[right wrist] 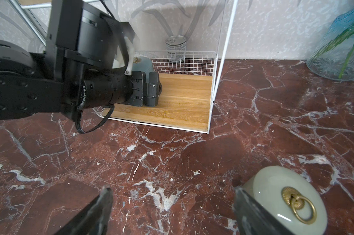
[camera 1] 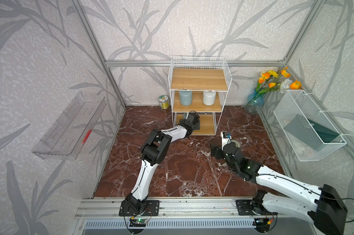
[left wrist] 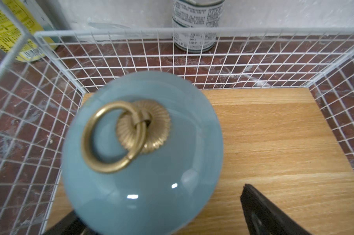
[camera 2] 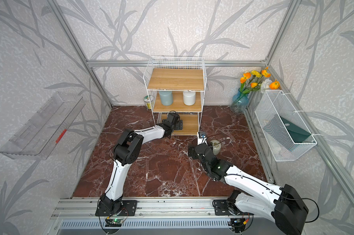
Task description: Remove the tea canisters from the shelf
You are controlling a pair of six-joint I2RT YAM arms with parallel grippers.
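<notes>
On the bottom board of the white wire shelf, a blue canister with a brass ring on its lid stands at the left side. My left gripper is open at that board; one finger shows to the right of the canister, and the other is mostly hidden behind its near left edge. Higher up, a light blue canister and a white canister stand on the middle board. A pale green canister sits on the table in front of the shelf's right side. My right gripper is open and empty, left of it.
The top board is bare. Cans stand behind and left of the shelf, such as a yellow can. A flower vase stands at the back right. Baskets hang on both side walls; the table's front middle is clear.
</notes>
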